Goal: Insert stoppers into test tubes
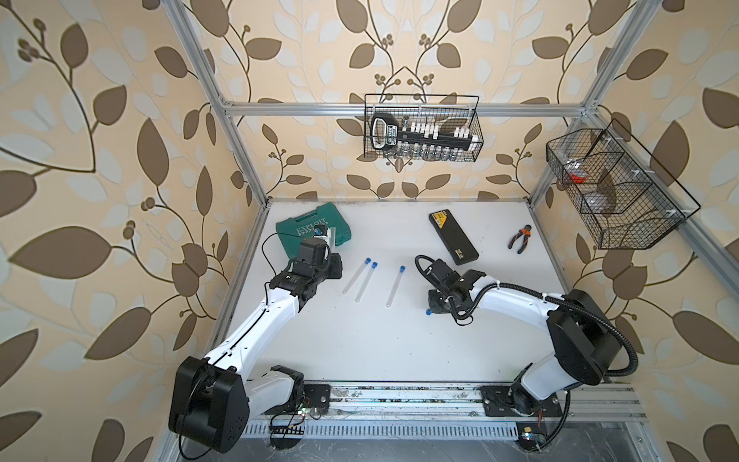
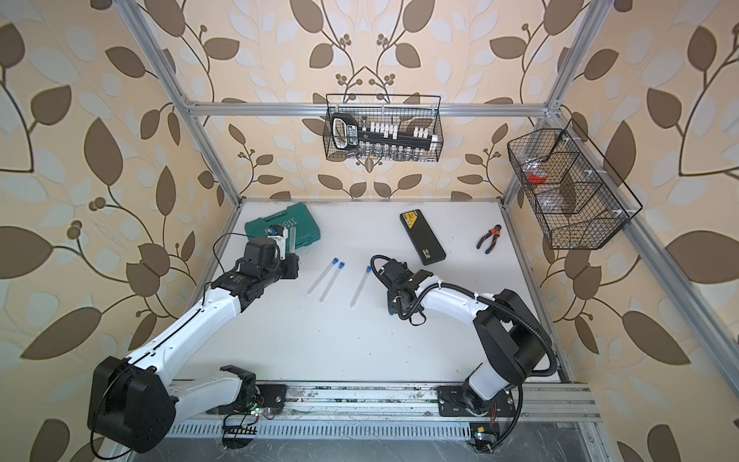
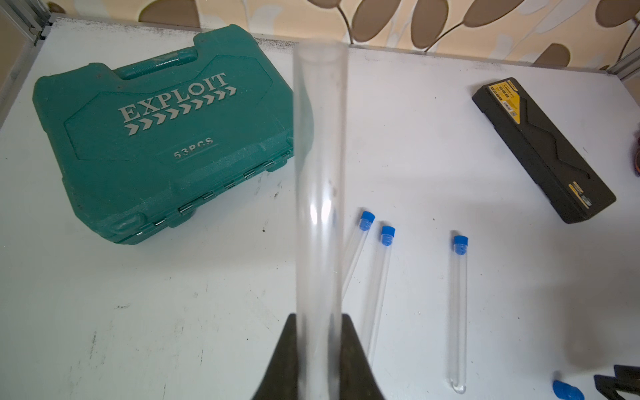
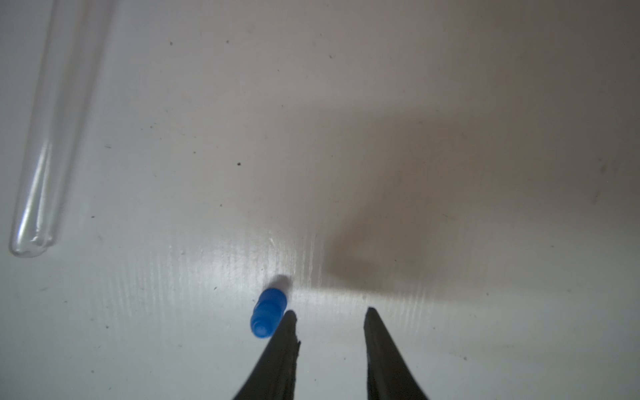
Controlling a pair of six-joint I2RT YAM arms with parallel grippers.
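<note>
An uncapped clear test tube (image 3: 320,166) stands upright in the left wrist view, with my left gripper shut on its lower part. One loose blue stopper (image 4: 269,312) lies on the table, just left of the fingertips of my right gripper in the right wrist view. That gripper is part open, and the gap between its fingers is empty. Three tubes with blue stoppers in them lie on the table: a left one (image 3: 356,246), a middle one (image 3: 380,286) and a right one (image 3: 458,313).
Behind the left gripper lies a green tool case (image 3: 166,133). A black case (image 1: 454,237) and pliers (image 1: 521,238) rest toward the back right. Wire baskets (image 1: 422,129) hang on the wall. The front of the table is bare.
</note>
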